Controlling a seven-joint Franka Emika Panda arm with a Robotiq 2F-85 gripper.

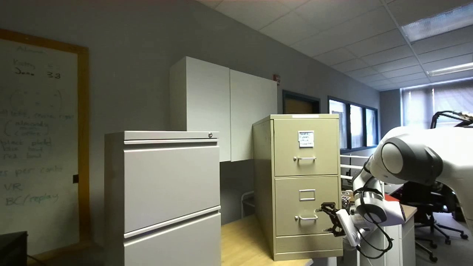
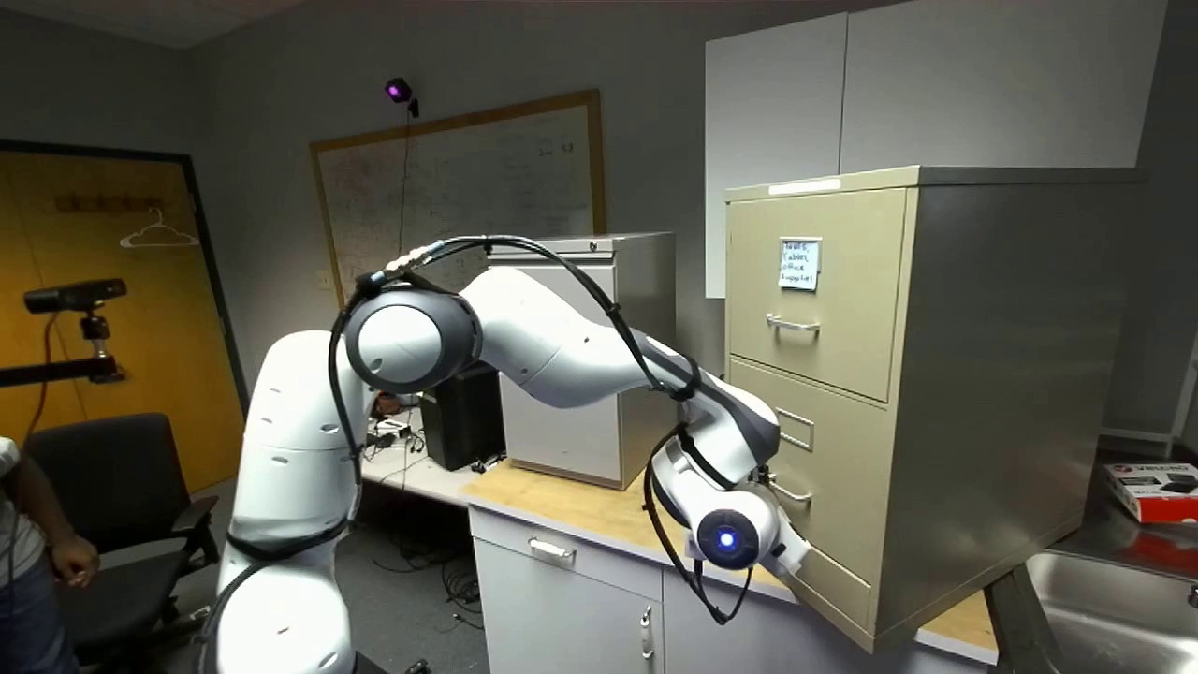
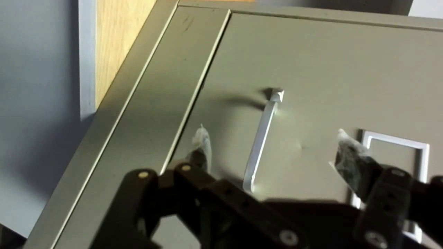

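Observation:
A beige two-drawer filing cabinet (image 1: 306,248) stands with both drawers closed. On its lower drawer are a silver pull handle (image 3: 258,147) and, above it, an empty label frame (image 1: 306,195). My gripper (image 1: 323,220) is open in front of that drawer, close to the handle's right end in exterior view 1. In the wrist view, the handle shows between and beyond the two whitish fingertips, with nothing gripped. Exterior view 2 has the gripper's fingers hidden behind the arm's wrist (image 2: 727,539). The upper drawer has its own handle (image 2: 793,324) and a handwritten label (image 2: 799,264).
A grey cabinet (image 1: 170,186) stands to the left on the same wooden counter (image 1: 241,239). White wall cupboards (image 1: 252,115) hang behind. Beside the beige cabinet are a sink (image 2: 1106,601) and a red-and-white box (image 2: 1157,490). A person (image 2: 34,562) is at the far left of exterior view 2.

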